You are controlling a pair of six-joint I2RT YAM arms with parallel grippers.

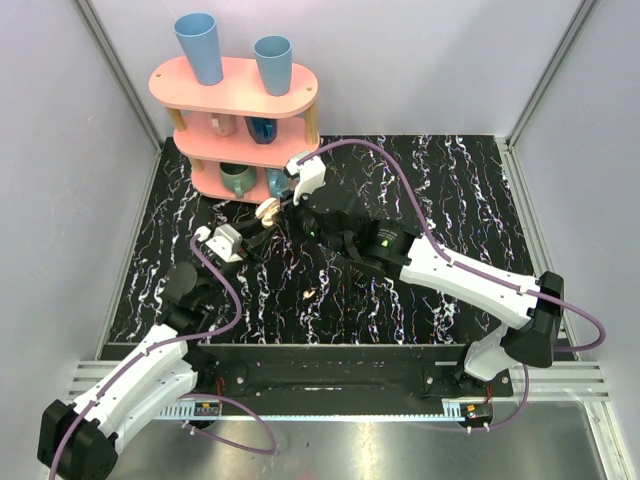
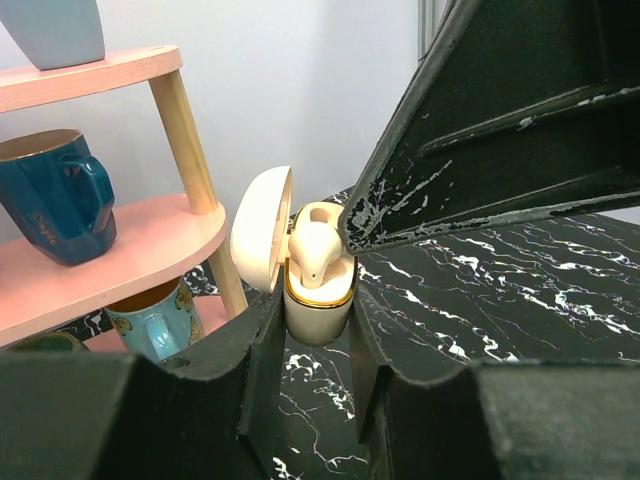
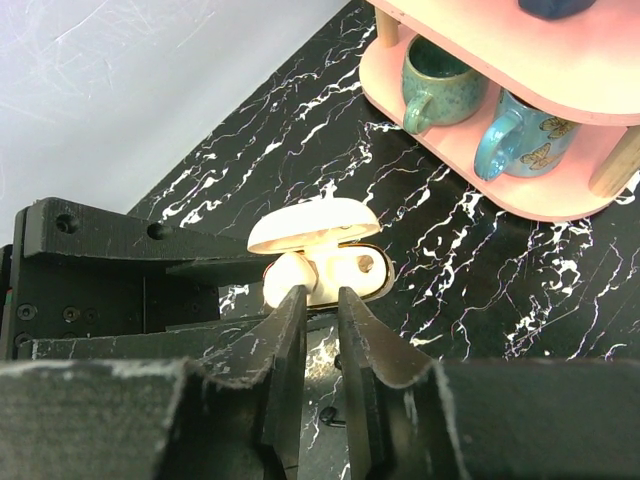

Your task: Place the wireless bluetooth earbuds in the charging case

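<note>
In the middle, my left gripper is shut on the cream charging case (image 2: 316, 312), held upright with its lid (image 2: 260, 225) open. A white earbud (image 2: 314, 242) sits in the case's top. In the right wrist view, the earbud (image 3: 289, 277) is in the left part of the case (image 3: 358, 270). My right gripper (image 1: 293, 205) is right at the case, its dark body reaching over it in the left wrist view; whether its fingertips touch the earbud is unclear. A small pale piece (image 1: 309, 294), perhaps the other earbud, lies on the marble top.
The pink shelf (image 1: 235, 85) with cups and mugs stands behind the grippers at the back left, close to them. The black marble worktop (image 1: 450, 190) is mostly clear on the right. Pale walls border it.
</note>
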